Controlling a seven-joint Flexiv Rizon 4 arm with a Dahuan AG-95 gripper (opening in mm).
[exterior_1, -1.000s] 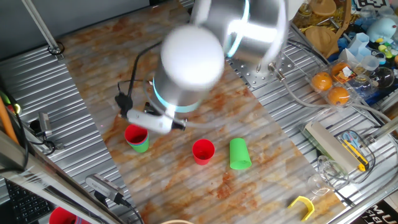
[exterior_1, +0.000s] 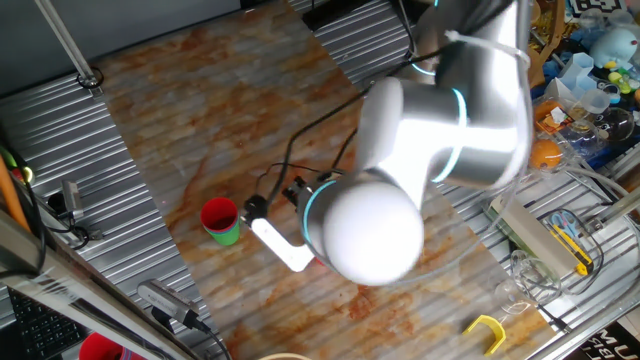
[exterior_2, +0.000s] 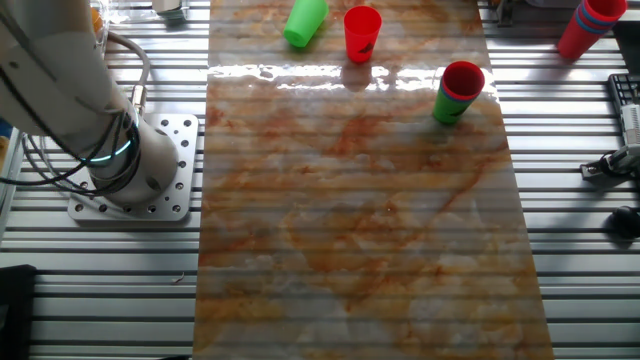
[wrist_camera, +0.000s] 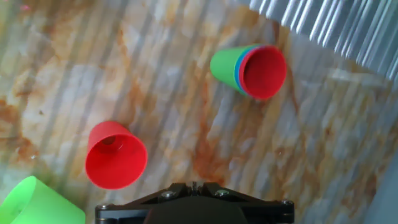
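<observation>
In the wrist view my gripper sits at the bottom edge, fingertips together and nothing visible between them. A red cup (wrist_camera: 115, 155) stands left of and beyond the fingers, apart from them. The green cup (wrist_camera: 43, 204) is partly cut off at the lower left; in exterior view 2 this green cup (exterior_2: 305, 20) lies left of the red cup (exterior_2: 362, 35). A nested stack of cups (wrist_camera: 224, 65), green outside with blue and red rims, stands further off to the upper right. Exterior view 1 shows that stack (exterior_1: 221, 222), while the arm covers most of the other cups.
Another cup stack (exterior_2: 587, 28) stands off the marbled board (exterior_2: 370, 250), on the slatted metal table. A camera-like device (exterior_1: 168, 300) sits beside the board. Most of the board's middle is bare in exterior view 2.
The arm has swung right and downward in exterior view 1, from over the board's middle. It now hides the green cup and nearly all of the red one. The nested stack has stayed put.
</observation>
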